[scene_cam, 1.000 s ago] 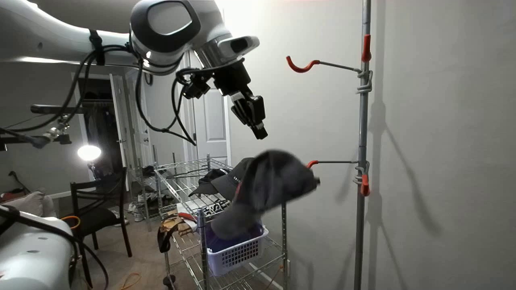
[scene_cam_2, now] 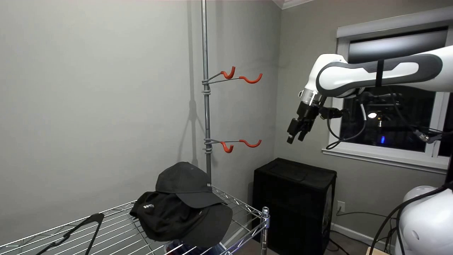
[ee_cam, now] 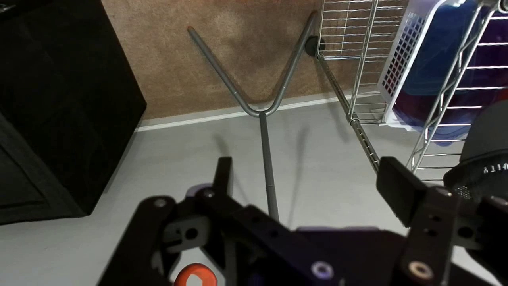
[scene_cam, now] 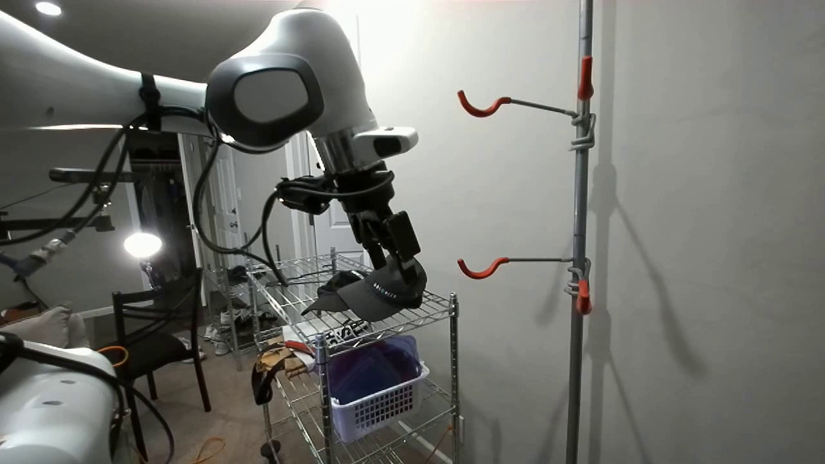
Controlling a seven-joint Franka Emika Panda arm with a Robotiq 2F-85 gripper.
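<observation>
My gripper (scene_cam: 392,269) is open and empty. In exterior view 1 it overlaps the dark caps (scene_cam: 371,300), but exterior view 2 shows the gripper (scene_cam_2: 296,138) well above and to the right of them. A dark cap (scene_cam_2: 180,180) rests on top of other black headwear (scene_cam_2: 170,219) on the wire shelf. At the wrist view's right edge, part of a lettered cap (ee_cam: 493,138) shows. A grey pole carries red-tipped hooks (scene_cam: 483,272), their tips bare. Between the spread fingers, the wrist view shows only pole and wall.
The wire rack (scene_cam_2: 121,210) holds a black hanger (scene_cam_2: 95,219) on top and a white basket (scene_cam: 379,410) below. A black cabinet (scene_cam_2: 293,204) stands in the corner. Air around the hooks is clear.
Earlier a dark, blurred cap hung in mid-air below the gripper, near the lower hook; it no longer shows there. The arm has moved lower, and the gripper points more steeply down.
</observation>
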